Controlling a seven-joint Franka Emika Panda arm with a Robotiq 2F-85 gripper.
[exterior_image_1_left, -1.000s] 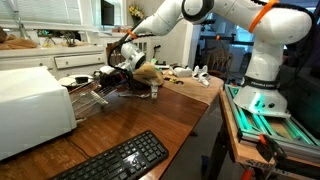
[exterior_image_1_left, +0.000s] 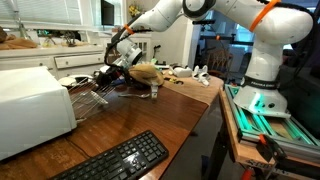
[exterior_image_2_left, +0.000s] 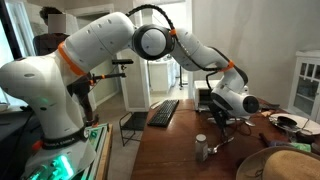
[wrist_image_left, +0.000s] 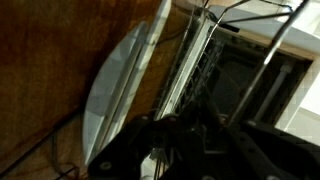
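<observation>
Low among dark items behind the table's middle, my gripper (exterior_image_1_left: 108, 73) reaches down beside a metal wire rack (exterior_image_1_left: 88, 102). In exterior view 2 the arm's white wrist (exterior_image_2_left: 232, 92) is tilted downward, and its fingers are hard to pick out. Up close, the wrist view shows the rack's thin metal bars (wrist_image_left: 198, 55) and a pale, plate-like edge (wrist_image_left: 112, 85). Dark shapes cover the lower middle there, so what lies between the fingers is hidden.
A white boxy appliance (exterior_image_1_left: 35, 108) stands left of the rack. A black keyboard (exterior_image_1_left: 118, 158) lies near the front edge. A silver can (exterior_image_2_left: 201, 147) and a tan round item (exterior_image_2_left: 290, 163) are on the wooden table. Bare wood (exterior_image_1_left: 180, 115) stretches across the front middle.
</observation>
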